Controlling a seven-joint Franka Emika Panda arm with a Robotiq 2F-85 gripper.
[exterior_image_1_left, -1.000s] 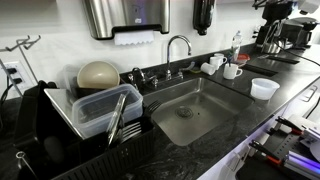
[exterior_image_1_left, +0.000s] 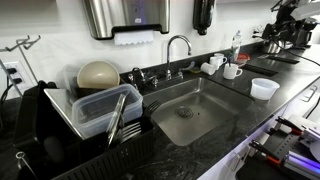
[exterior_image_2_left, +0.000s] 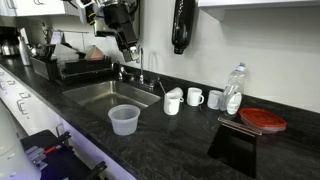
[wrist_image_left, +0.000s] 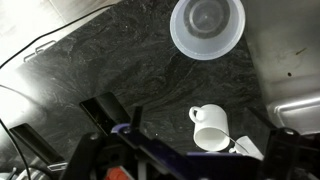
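Note:
My gripper is open, with nothing between its fingers; it hangs high above the counter in exterior view 2. Below it in that view is a clear, empty-looking plastic bowl (exterior_image_2_left: 125, 120) near the counter's front edge. The same bowl (wrist_image_left: 207, 27) appears at the top of the wrist view, apart from the fingers. A white mug (wrist_image_left: 210, 127) stands at the lower middle of the wrist view, with something thin and light beside it. Several white mugs stand along the back, including one mug (exterior_image_2_left: 172, 103) by the sink.
A sink (exterior_image_1_left: 190, 110) lies left of the bowl. A black rack (exterior_image_1_left: 110, 148) holds a clear tub (exterior_image_1_left: 100, 112) and a beige bowl (exterior_image_1_left: 98, 75). Behind the mugs are a clear bottle (exterior_image_2_left: 234, 88) and a red dish (exterior_image_2_left: 262, 121). Counter right of the bowl is mostly clear.
The arm at the upper right of exterior view 1 has shifted and turned slightly. The bowl, mugs and rack stay where they were.

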